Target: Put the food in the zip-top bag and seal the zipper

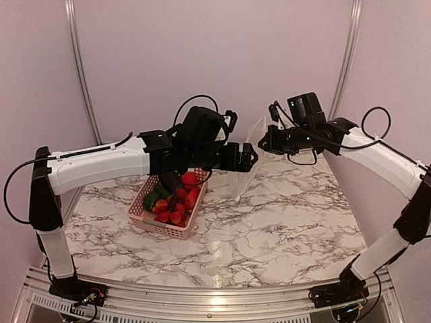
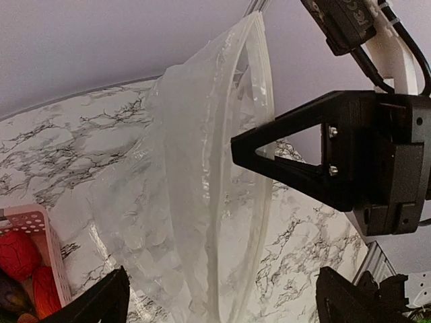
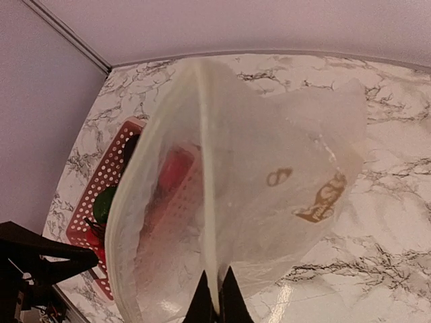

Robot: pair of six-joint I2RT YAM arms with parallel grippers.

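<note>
A translucent zip top bag [image 2: 188, 175] hangs raised above the table, its zipper edge held by my right gripper, which is shut on it. My left gripper [image 1: 246, 157] is open just left of the bag, with nothing between its fingers; in the left wrist view the bag stands between and beyond them. A pink basket [image 1: 161, 229] of food sits on the table below my left arm, holding red items [image 1: 176, 217], a green one [image 1: 151, 200] and a dark purple one. In the right wrist view the bag partly hides the basket.
The marble table [image 1: 283, 229] is clear to the right of and in front of the basket. Pale walls and metal rails [image 1: 209, 296] bound the workspace.
</note>
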